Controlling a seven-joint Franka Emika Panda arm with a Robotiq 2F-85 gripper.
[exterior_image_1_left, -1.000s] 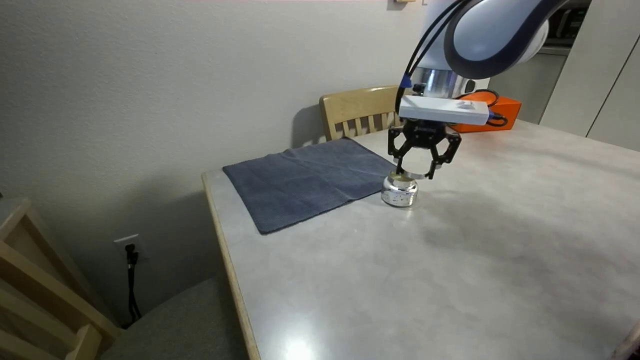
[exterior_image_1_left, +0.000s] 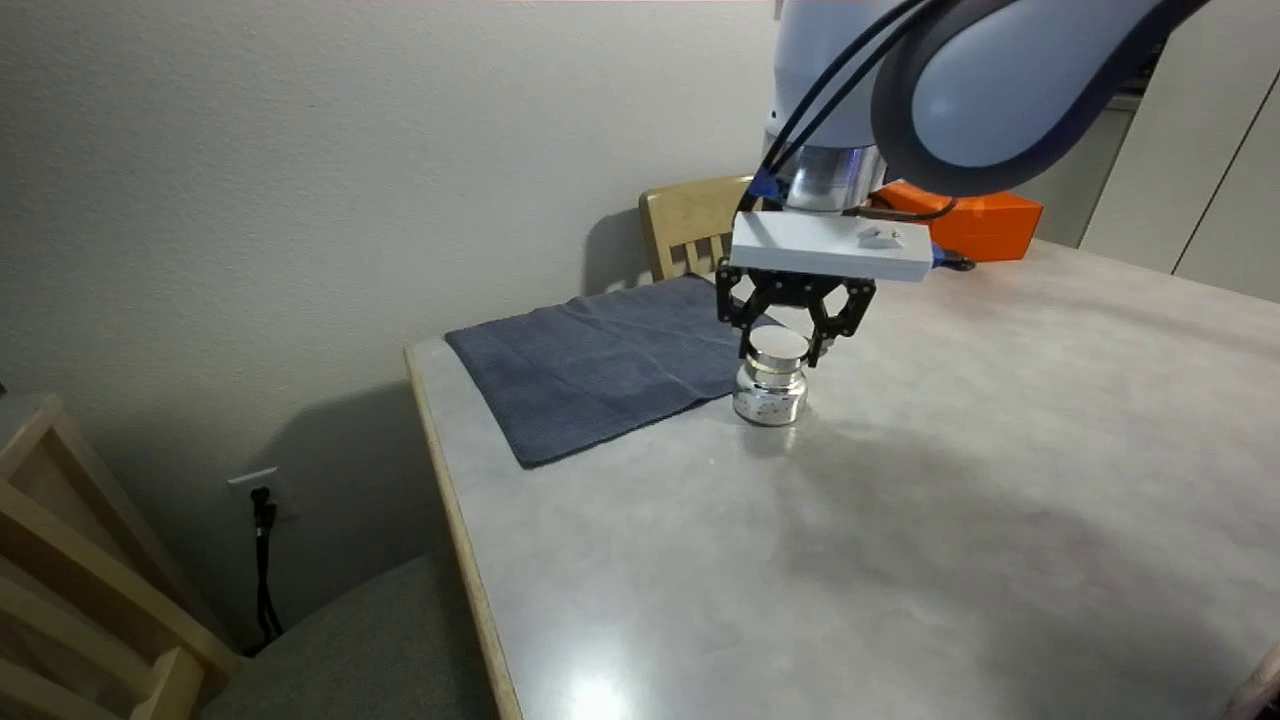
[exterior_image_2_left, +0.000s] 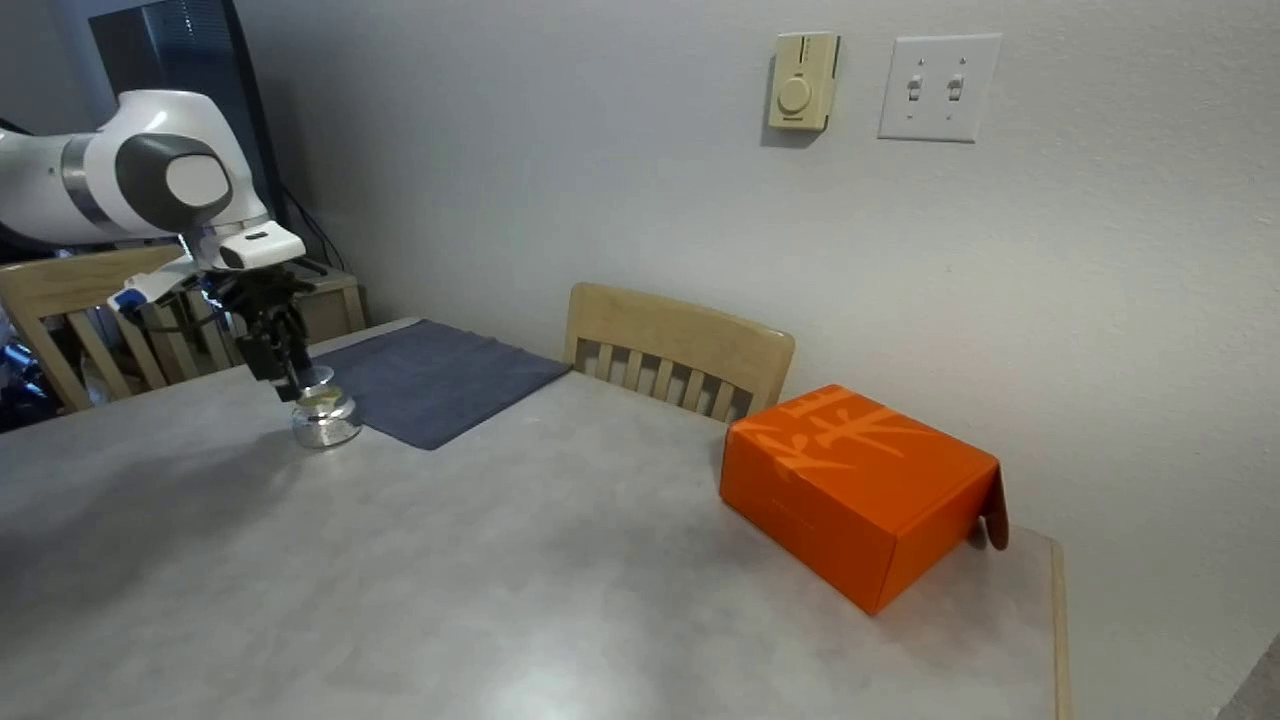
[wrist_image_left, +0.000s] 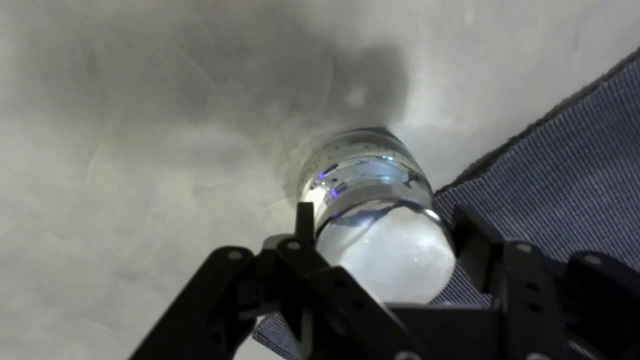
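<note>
A small shiny silver jar (exterior_image_1_left: 769, 402) stands upright on the grey table, right by the near corner of a dark blue cloth (exterior_image_1_left: 600, 366). Its round, flat-topped silver lid (wrist_image_left: 387, 261) is over the jar's mouth; whether it sits fully seated cannot be told. My gripper (exterior_image_1_left: 780, 352) points down at the jar and is shut on the lid, one black finger (wrist_image_left: 304, 221) on each side. From the other side, the jar (exterior_image_2_left: 325, 426) shows below the dark fingers, its base at the tabletop.
An orange box (exterior_image_2_left: 858, 480) rests at the table's other end, beside a wooden chair (exterior_image_2_left: 678, 342) against the wall. Most of the grey tabletop (exterior_image_2_left: 516, 540) between jar and box is bare. The table's wooden edge (exterior_image_1_left: 450, 504) runs along the left.
Gripper and lid have shifted left and a little toward the camera. The jar beneath has moved the same way by a smaller amount. The cloth lies as before.
</note>
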